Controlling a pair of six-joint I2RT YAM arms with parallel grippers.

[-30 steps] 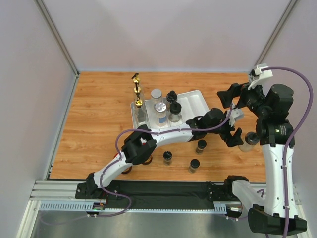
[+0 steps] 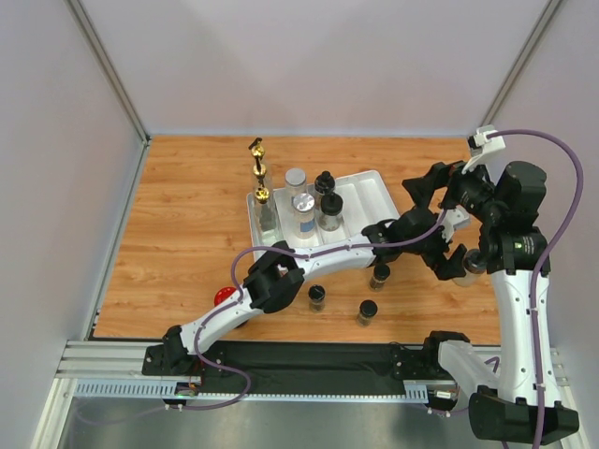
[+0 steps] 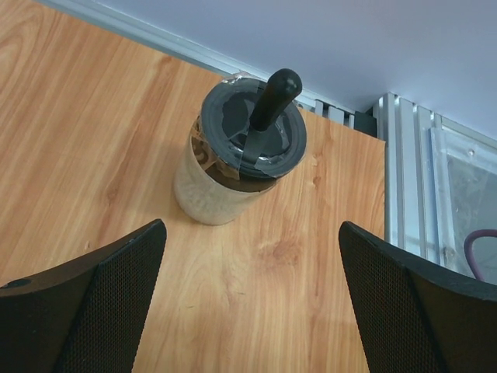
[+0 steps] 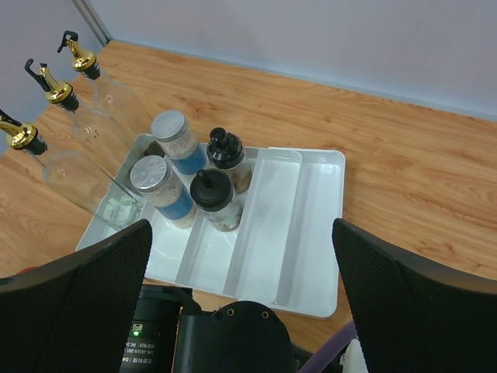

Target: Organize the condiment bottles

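The right side of the table holds a clear jar (image 2: pixel 470 267) with a dark lid. In the left wrist view this jar (image 3: pixel 213 186) stands upright, a black handle rising from its lid. My left gripper is open, with the jar ahead of its fingers and nothing between them. My right gripper is open and empty, facing the white tray (image 4: pixel 322 233). Inside the tray are three gold-topped oil bottles (image 4: pixel 97 132), two silver-lidded jars (image 4: pixel 172 190) and two black-topped bottles (image 4: pixel 217 198). Its right-hand compartments are empty.
Small dark-capped jars (image 2: pixel 317 297) stand in front of the tray. A red-lidded item (image 2: pixel 225 296) is partly hidden by the left arm. Both grippers are close together at the right, the right one overlapping the left in the top view. The table's back right is bare.
My left gripper has shifted right, closer to the handled jar, and its arm now covers a small item near the front left. The right gripper has moved slightly left.
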